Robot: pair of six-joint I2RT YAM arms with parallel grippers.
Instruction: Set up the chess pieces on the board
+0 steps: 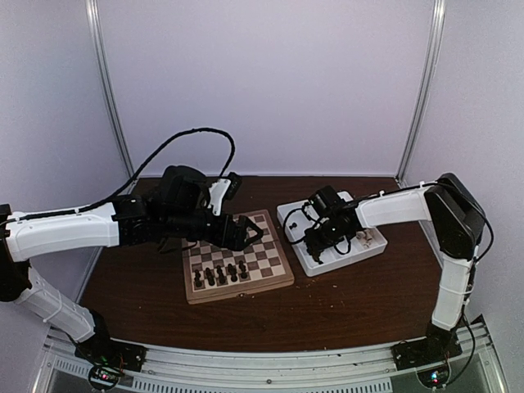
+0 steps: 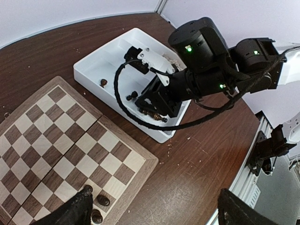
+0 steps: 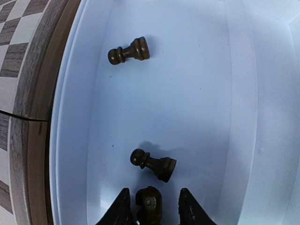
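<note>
Several dark chess pieces (image 1: pixel 221 274) stand in a row along the near side of the wooden chessboard (image 1: pixel 258 264). Over the board hovers my left gripper (image 1: pixel 255 234), open and empty; its fingers (image 2: pixel 72 212) spread wide in its own wrist view. My right gripper is low inside the white tray, its fingers parted around a dark piece (image 3: pixel 149 202). That piece sits nearer the left finger, with a clear gap to the right one. Just ahead lies a dark pawn (image 3: pixel 154 164) on its side, and farther up another pawn (image 3: pixel 130 50).
The white tray (image 2: pixel 86 75) is right of the board, close to its edge. Light pieces (image 1: pixel 365 236) lie at the tray's right side, partly hidden by the right arm. Bare dark table (image 1: pixel 352 311) extends in front of tray and board.
</note>
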